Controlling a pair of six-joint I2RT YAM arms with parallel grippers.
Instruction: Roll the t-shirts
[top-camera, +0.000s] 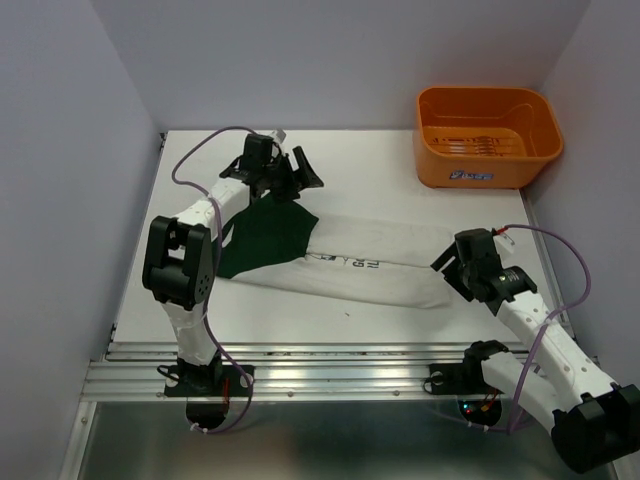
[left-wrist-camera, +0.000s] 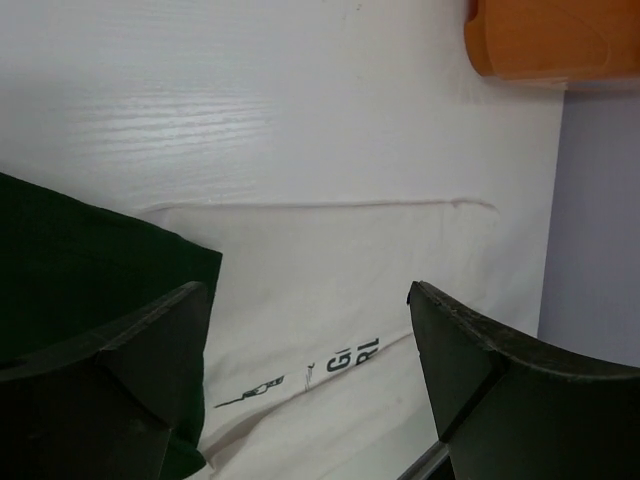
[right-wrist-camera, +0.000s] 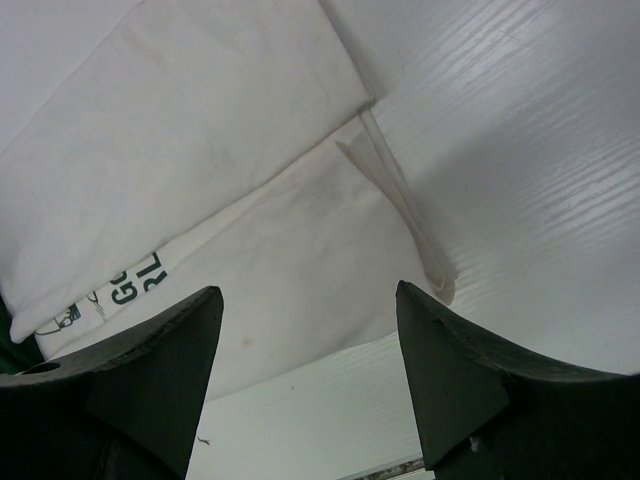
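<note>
A white t-shirt (top-camera: 372, 285) lies flat and folded lengthwise in the middle of the table, with printed letters along its centre seam. A dark green cloth (top-camera: 262, 243) covers its left part. My left gripper (top-camera: 300, 170) is open above the green cloth's upper edge; in the left wrist view the white t-shirt (left-wrist-camera: 330, 270) shows between and beyond its fingers. My right gripper (top-camera: 446, 263) stands open at the white t-shirt's right end; in the right wrist view that end has a layered, slightly ruffled edge (right-wrist-camera: 400, 210).
An orange plastic bin (top-camera: 485, 170) sits at the back right against the wall. The table (top-camera: 340, 170) is bare behind the cloths and along the front. Walls bound the table at the back and both sides.
</note>
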